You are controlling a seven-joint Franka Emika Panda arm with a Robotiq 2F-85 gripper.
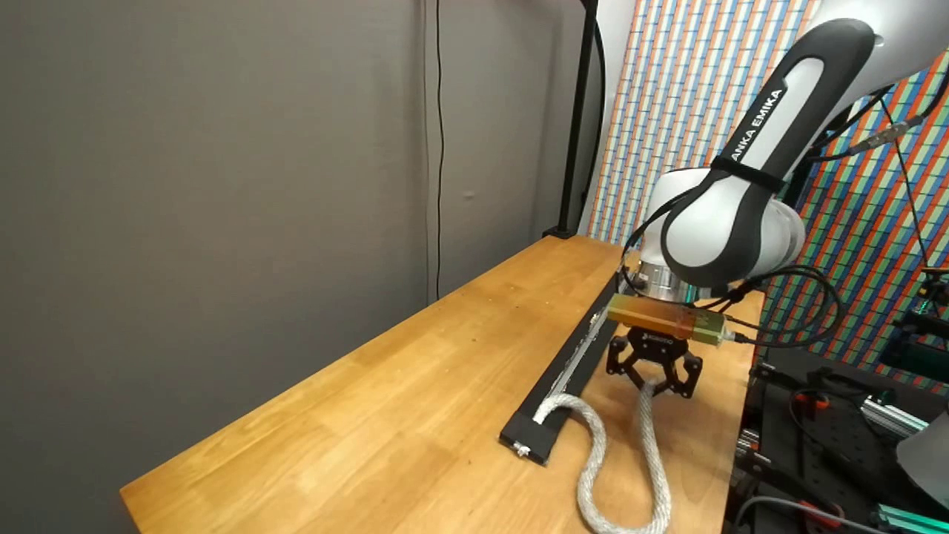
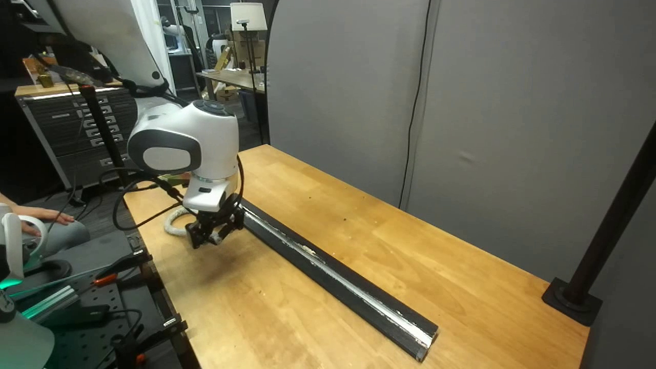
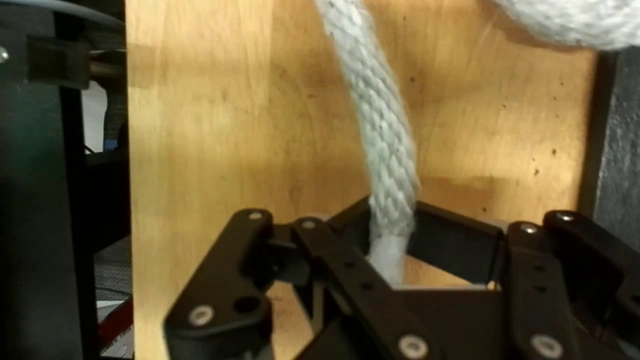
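A thick pale grey rope (image 1: 655, 454) loops over the table's near end. One end of it enters the near end of a long black channel (image 1: 569, 378), which has a light strip along its middle. My gripper (image 1: 654, 389) is shut on the rope near its whitish taped other end (image 3: 388, 255), held a little above the table. From the fingers the rope (image 3: 384, 120) runs up through the wrist view. In the second exterior view the gripper (image 2: 212, 239) stands beside the channel (image 2: 344, 280), with the rope's loop (image 2: 175, 221) behind it.
The wooden table (image 1: 382, 418) is bare on the channel's other side. A black post base (image 2: 572, 301) stands at one table corner. Clamps (image 2: 126, 261) grip the table edge close to the arm, and a person's hand (image 2: 52, 214) shows beyond it.
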